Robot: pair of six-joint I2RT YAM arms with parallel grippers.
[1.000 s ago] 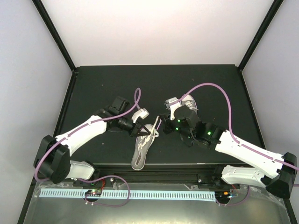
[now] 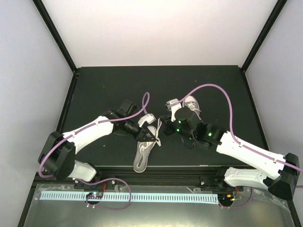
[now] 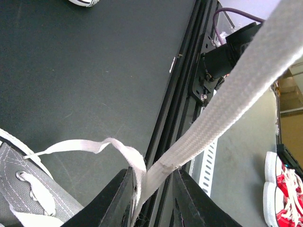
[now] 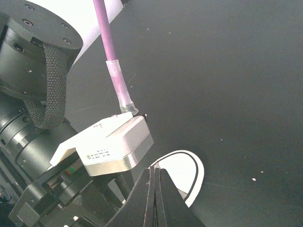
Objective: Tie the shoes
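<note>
A grey shoe (image 2: 143, 155) lies near the mat's front edge, its white laces (image 2: 158, 132) rising toward my grippers. In the left wrist view my left gripper is at that shoe's grey upper (image 3: 52, 196), part open, with white lace (image 3: 138, 175) between and above its fingers; whether it grips it is unclear. My right gripper is shut; in the top view a lace runs up toward it. A second shoe (image 2: 191, 102) lies behind the right arm, partly hidden.
The black mat (image 2: 104, 85) is clear at the back and left. Its front edge (image 2: 118, 169) runs close by the near shoe, with a rail and cables below.
My left gripper has moved slightly right and down in the top view, toward the lace. My right arm has shifted very slightly.
</note>
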